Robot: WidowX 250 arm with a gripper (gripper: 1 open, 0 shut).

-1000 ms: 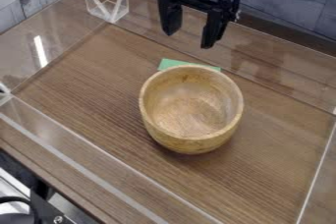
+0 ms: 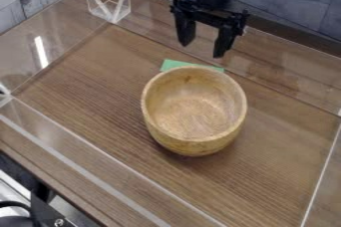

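The black gripper (image 2: 205, 38) hangs at the top centre, its two fingers apart with nothing visible between them. Below it a green flat piece (image 2: 174, 66) lies on the wooden table, partly hidden behind a large pale wooden bowl (image 2: 193, 131) that stands in the middle.
The table (image 2: 80, 97) is clear to the left and right of the bowl. A white bracket (image 2: 111, 10) stands at the upper left near the edge, and another white shape is at the left edge.
The gripper has moved down from the top of the view and looks smaller. The bowl and green piece have not moved.
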